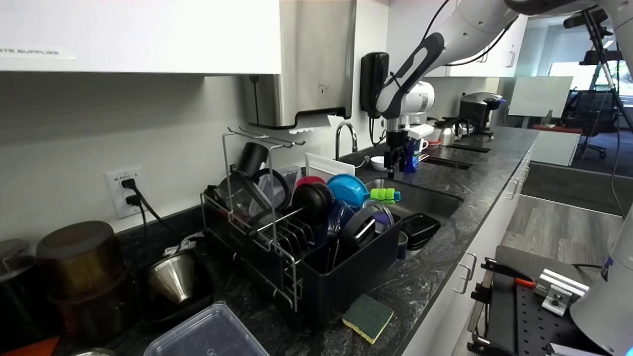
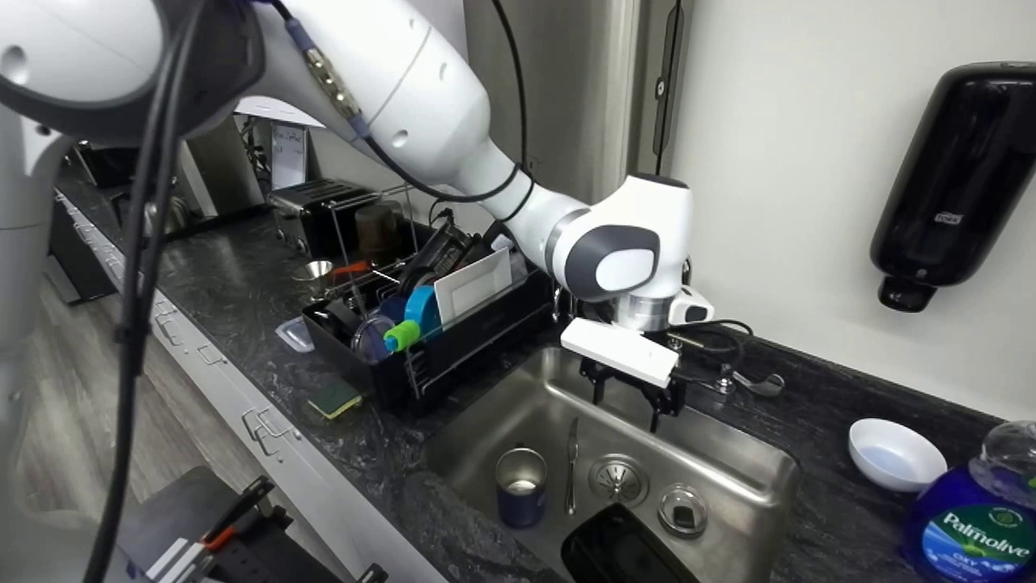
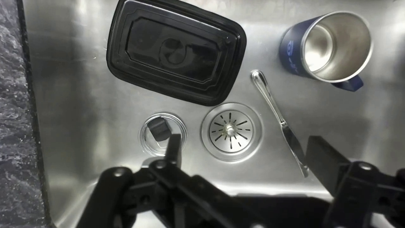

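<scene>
My gripper hangs over the back part of the steel sink, its fingers wide apart and empty. Below it in the wrist view are a black container (image 3: 174, 53), a blue mug (image 3: 294, 49) standing upright with its steel inside showing, and a knife (image 3: 270, 98) slanting beside the drain strainer (image 3: 230, 131). A clear round lid (image 3: 152, 146) with a dark tab lies left of the drain, partly behind the left finger. One finger (image 3: 322, 159) overlaps the knife's blade tip in this view, clearly above it.
A full dish rack (image 1: 356, 267) stands beside the sink, with a sponge (image 1: 368, 317) in front. On the other side are a white bowl (image 2: 895, 453) and a blue soap bottle (image 2: 981, 525). The faucet (image 1: 345, 136) rises behind the sink.
</scene>
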